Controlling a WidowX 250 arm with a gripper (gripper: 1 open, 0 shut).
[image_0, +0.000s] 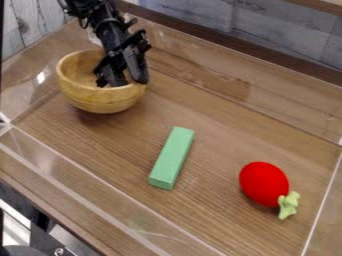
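My black gripper (122, 64) reaches from the top left down into a wooden bowl (96, 98) at the upper left of the table, its fingers over and within the bowl's right side. Whether anything is between the fingers, and how far apart they are, is hard to tell.
A green bar (171, 158) lies in the lower middle. A red toy vegetable (263, 183) with a pale green top lies at the lower right. The upper right and lower left of the wooden table are clear.
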